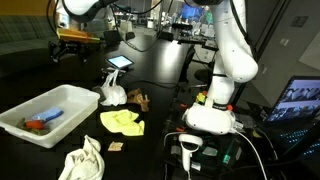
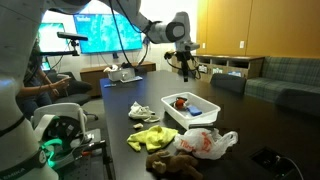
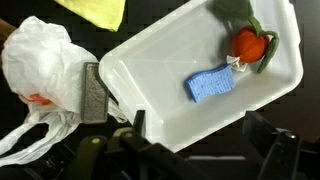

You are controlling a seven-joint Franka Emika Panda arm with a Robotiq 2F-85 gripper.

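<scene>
High above the table, beyond the white bin, my gripper (image 1: pixel 69 55) hangs open. In the wrist view its fingers (image 3: pixel 128 150) stand wide apart over the white bin (image 3: pixel 150 60), with nothing between them. Inside the bin lie a blue sponge (image 3: pixel 210 83) and a red, round thing (image 3: pixel 248 45) with green parts. A white plastic bag (image 3: pixel 45 65) rests on the table beside the bin. Between bag and bin is a narrow grey object (image 3: pixel 95 95), whose kind I cannot tell.
A yellow cloth (image 1: pixel 122 122), a brown plush-like thing (image 1: pixel 137 102) and a white cloth (image 1: pixel 84 160) lie spread on the dark table. A tablet-like device (image 1: pixel 119 61) is behind the bag. Bare table shows at the right of the cloths.
</scene>
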